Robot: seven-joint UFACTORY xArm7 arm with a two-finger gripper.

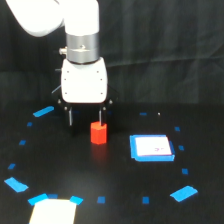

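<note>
A small red block (pixel 98 133) sits on the black table, just left of the middle of the view. Over it hangs the white arm's gripper (pixel 87 118), its dark fingers hard to make out against the dark background. They appear spread apart, so the gripper looks open. The block is close below the right-hand side of the gripper, standing on the table. Whether a finger touches its top edge cannot be told.
Right of the block lies a blue-edged white rectangle (pixel 152 147). A pale yellow square (pixel 53 212) is at the front left edge. Blue tape strips (pixel 184 193) mark the table, whose middle front is otherwise clear.
</note>
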